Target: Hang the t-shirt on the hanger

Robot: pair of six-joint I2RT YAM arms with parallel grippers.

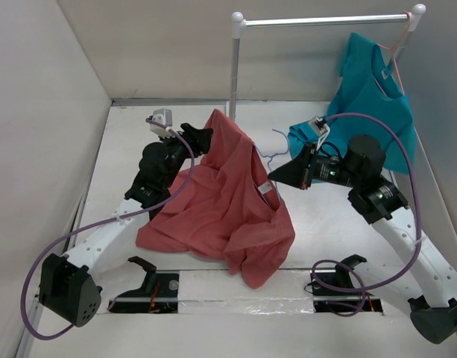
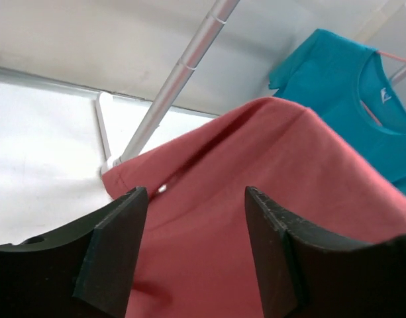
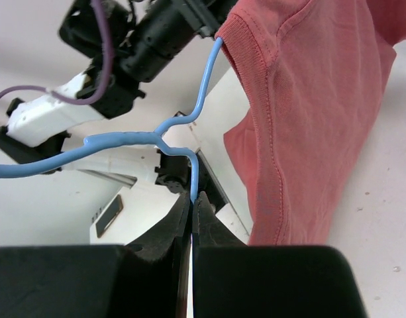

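Note:
The red t shirt (image 1: 206, 201) lies crumpled on the white floor, its upper corner lifted. My left gripper (image 1: 203, 139) is at that corner; in the left wrist view its fingers are apart, red fabric (image 2: 189, 212) before and between them. My right gripper (image 1: 276, 180) is shut on the blue hanger (image 1: 279, 153), which reaches into the shirt's collar edge in the right wrist view (image 3: 166, 140).
A rack (image 1: 325, 21) stands at the back, with a teal shirt (image 1: 366, 97) on a pink hanger at the right. The red shirt's upper corner reaches the foot of the rack's left post.

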